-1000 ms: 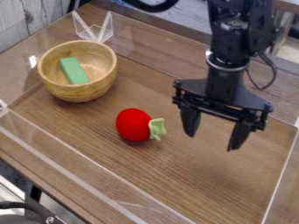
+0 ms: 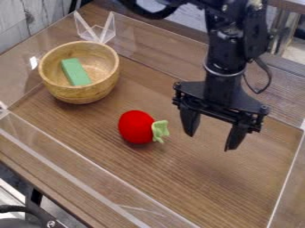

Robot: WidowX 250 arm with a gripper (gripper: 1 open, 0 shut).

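The black gripper (image 2: 215,120) hangs over the wooden table at centre right, pointing down, its two fingers spread wide with nothing between them. A red tomato-like object (image 2: 137,126) with a pale green leafy tip lies on the table left of the gripper, apart from it. A yellow wooden bowl (image 2: 102,87) sits at the upper left with a green block (image 2: 74,72) inside.
The bare table (image 2: 179,187) is clear in front of and below the gripper. A wall or panel runs along the top left behind the bowl. Dark fittings show at the lower left edge.
The gripper has shifted slightly left in the view and stays open. The red object and the bowl have not visibly moved.
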